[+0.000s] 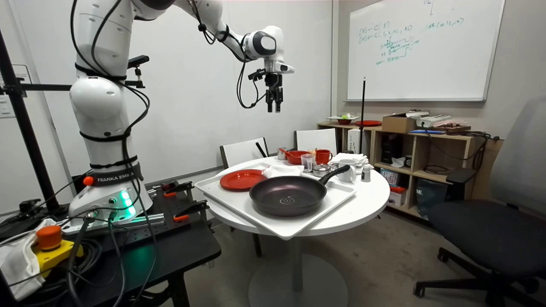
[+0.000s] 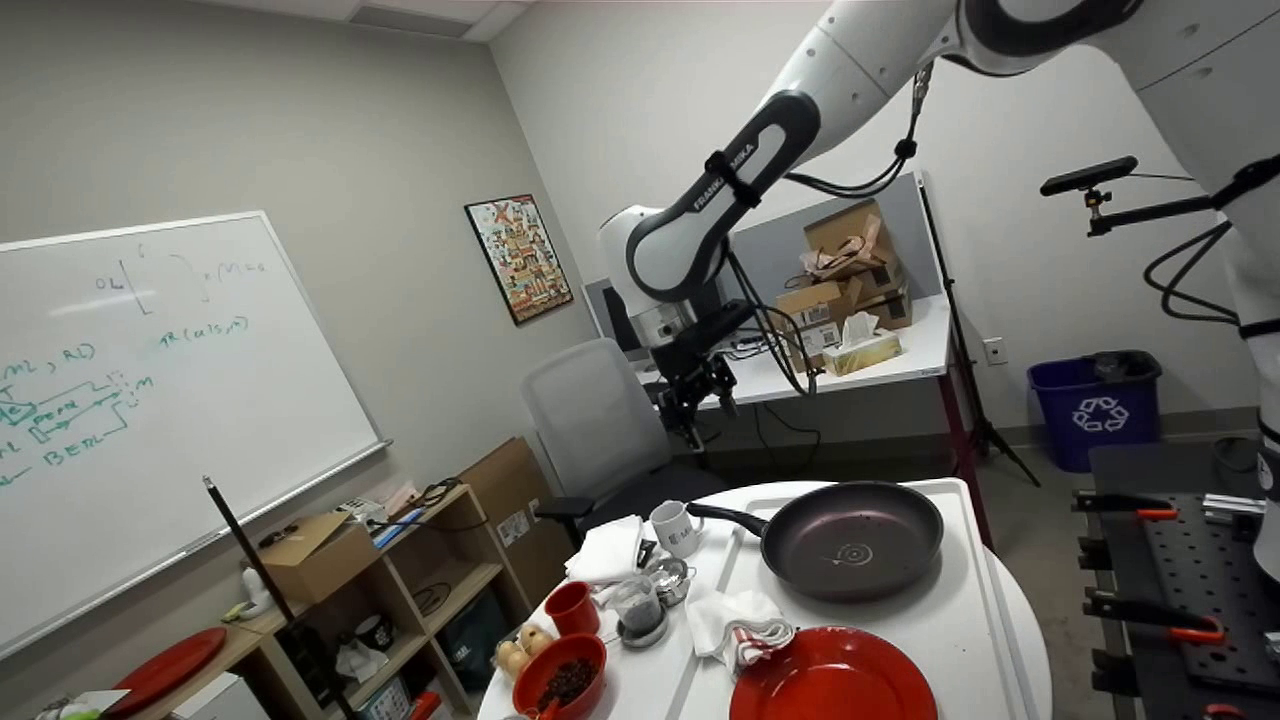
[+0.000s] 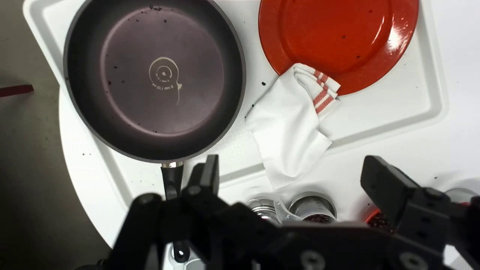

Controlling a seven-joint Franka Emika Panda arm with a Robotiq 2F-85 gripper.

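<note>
High over the round white table (image 1: 372,197), my gripper (image 1: 274,108) points down, clear of everything on it. In the wrist view its two fingers (image 3: 209,175) stand wide apart, open, with nothing held between them. A dark frying pan (image 3: 162,76) lies on the white tray (image 3: 238,153), its black handle partly hidden behind the gripper. A red plate (image 3: 337,36) is beside the pan. A crumpled white cloth (image 3: 290,126) with red stripes rests against the plate's edge.
Beyond the tray stand a red bowl (image 2: 561,674) of dark bits, a red cup (image 2: 572,608), a clear glass (image 2: 636,606), a white mug (image 2: 677,528) and folded white napkins (image 2: 607,550). A bare strip of tray lies between pan and cloth.
</note>
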